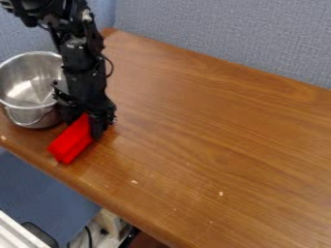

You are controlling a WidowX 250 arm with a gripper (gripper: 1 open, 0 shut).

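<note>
A red block (70,142) lies at the left front edge of the wooden table, angled toward the back right. My black gripper (93,120) is lowered over its far end and appears shut on it; the fingertips are dark and partly hidden. A steel bowl (26,82) stands just behind and left of the block, partly behind my arm.
The table is clear to the right and at the back. Beyond the front left edge are a drop, a blue surface (39,179) and some white framing with cables. Grey padded walls stand behind the table.
</note>
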